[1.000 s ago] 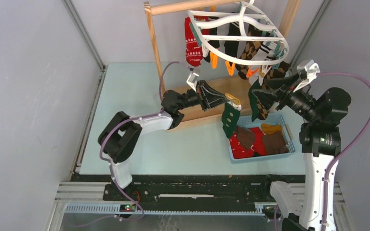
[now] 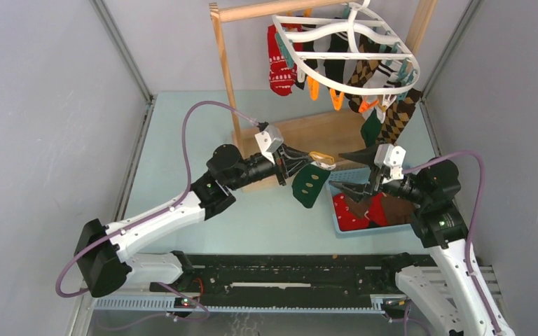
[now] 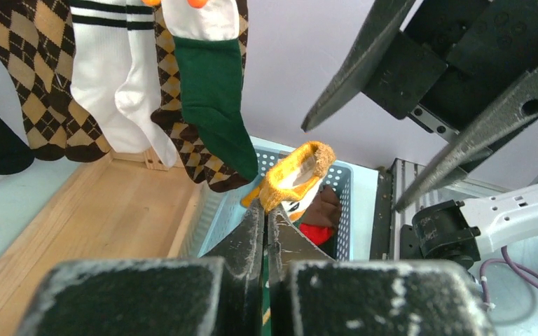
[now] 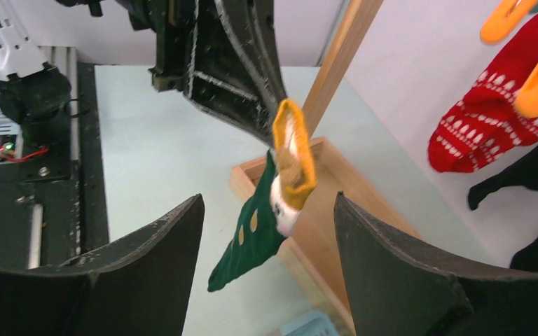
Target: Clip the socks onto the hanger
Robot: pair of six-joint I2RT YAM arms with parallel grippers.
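Note:
A green sock (image 2: 309,185) with a white and yellow top hangs from my left gripper (image 2: 311,158), which is shut on its cuff. In the left wrist view the yellow cuff (image 3: 295,176) rises above the closed fingertips. My right gripper (image 2: 338,171) stands open just right of the sock, not touching it. Its spread fingers frame the green sock (image 4: 252,227) from a short way off in the right wrist view. Behind both grippers is the white hanger (image 2: 354,56), with orange clips (image 2: 337,99) along its front rim and several socks hanging from it.
Below the right gripper, a blue basket (image 2: 338,228) holds red and brown socks. The wooden stand (image 2: 225,77) carries the hanger over a wooden base (image 2: 280,133). The pale table at front left is bare.
My left gripper has drawn back leftward with the green sock still in it. The right gripper has come left and down, away from the hanging socks and closer to the held one.

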